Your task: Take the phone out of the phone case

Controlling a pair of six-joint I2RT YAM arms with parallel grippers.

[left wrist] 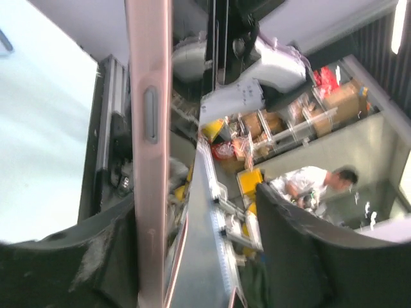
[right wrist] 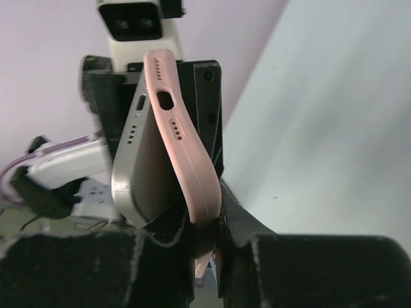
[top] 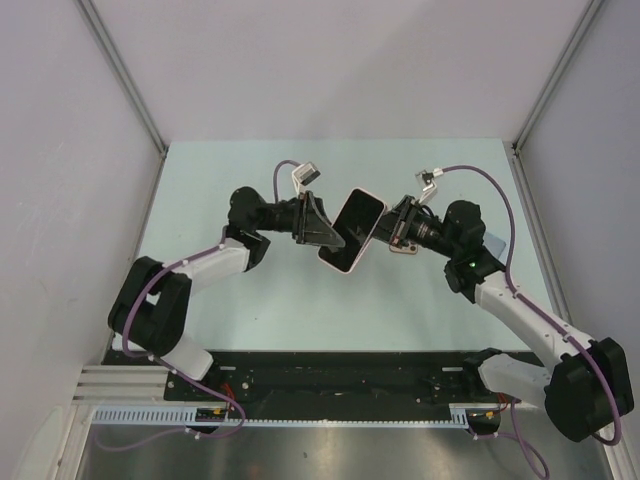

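Observation:
In the top view the phone's dark screen (top: 360, 214) slants in mid-air between both arms. Its grey frame (right wrist: 123, 186) stands tilted away from the pink case (right wrist: 186, 144) at the end seen in the right wrist view, a wedge of space between them. My right gripper is shut on the case. At the phone's left lower side, my left gripper (top: 328, 236) has its fingers apart; in the left wrist view the pink case edge (left wrist: 151, 186) runs beside one blurred finger (left wrist: 70, 266). Whether the left fingers touch the phone is unclear.
A gold phone-like item with camera lenses (top: 404, 248) lies on the table below my right gripper. A flat bluish item (top: 494, 245) lies near the right edge, partly behind the right arm. The white tabletop (top: 300, 320) is clear in front.

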